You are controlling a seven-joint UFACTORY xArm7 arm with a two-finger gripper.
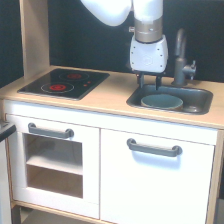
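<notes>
Above the left rear part of the sink hangs my gripper (149,81), pointing down from the white arm. Its two dark fingers stand apart, with nothing visible between them. A round, grey-green dish (161,102), like a shallow bowl or plate, lies in the dark sink (200,103) just below and slightly right of the fingertips. The gripper looks clear of the dish, though exact depth is hard to judge.
A grey faucet (181,65) rises behind the sink, close to the gripper's right. The black stovetop (65,83) is empty at the left, with bare wooden counter (108,97) between. Below are an open-fronted oven (55,165) and a white cabinet door (150,185).
</notes>
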